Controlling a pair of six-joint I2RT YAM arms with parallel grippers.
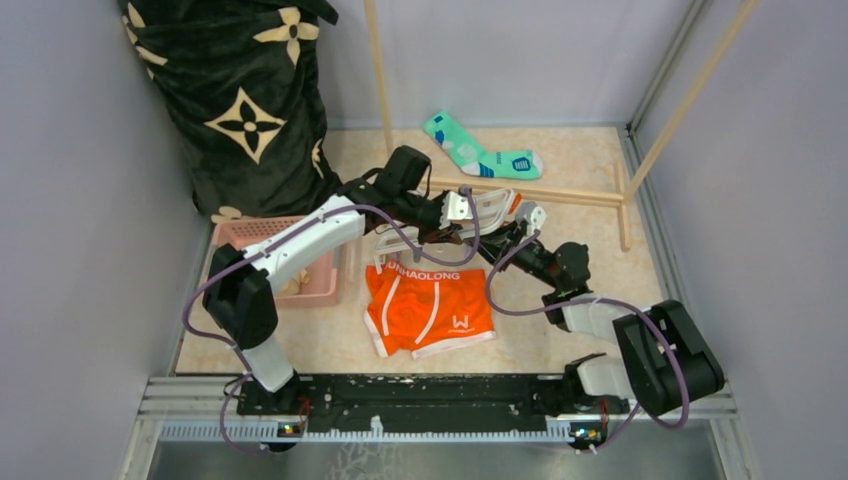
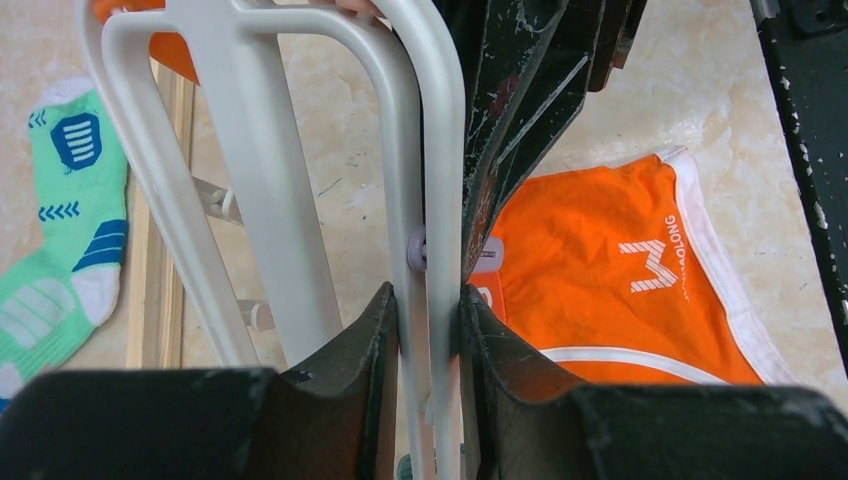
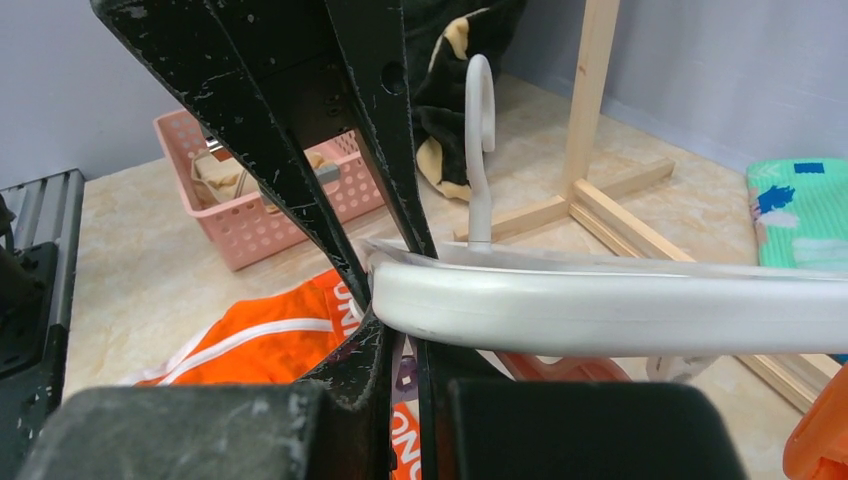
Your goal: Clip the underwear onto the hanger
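Observation:
My left gripper is shut on the white plastic hanger (image 2: 270,170), its fingers closed around the double rails. From the right wrist view, the hanger's hook (image 3: 480,140) stands upright behind the bar. My right gripper (image 1: 482,243) is close beside the left one, its fingers nearly together at the hanger. A small purple clip part (image 3: 406,374) shows at its fingertips, and it appears shut on that clip; the tips are partly hidden. The orange underwear (image 1: 430,312) lies flat on the table, white-trimmed, below the hanger and apart from it.
A green sock (image 1: 482,152) lies behind the wooden rack's base bar (image 1: 570,194). The pink basket (image 1: 322,285) stands at left, beside a dark patterned cloth (image 1: 250,110). Open table (image 1: 600,260) lies to the right. The two arms are very close together at the hanger.

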